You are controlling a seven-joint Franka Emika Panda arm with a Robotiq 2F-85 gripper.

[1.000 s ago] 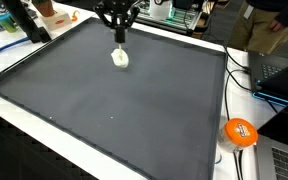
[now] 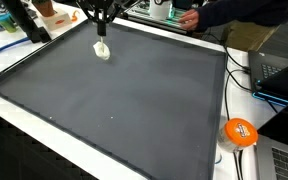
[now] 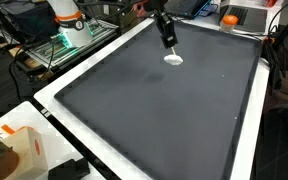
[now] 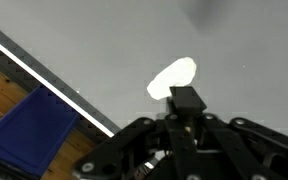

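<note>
My gripper (image 2: 101, 37) is near the far left part of the dark grey board (image 2: 124, 100), shut on a thin stick with a white piece on its end. The stick points down, its rounded white piece below the fingertips. In exterior view 2 the pale stick runs from the gripper (image 3: 171, 44) to the oval piece (image 3: 173, 60). From the wrist, the white piece (image 4: 172, 78) shows just beyond the dark fingers of the gripper, which hide the stick. Whether the white piece touches the board cannot be told.
An orange-topped container (image 2: 238, 133) stands on the white table at the right, near two laptops (image 2: 279, 80). At the back left are cups (image 2: 52, 18) and tools. In the wrist view a blue item (image 4: 32, 130) lies beyond the board's edge. Most of the board is bare.
In exterior view 1 the gripper and the stick have moved left and slightly toward the far edge.
</note>
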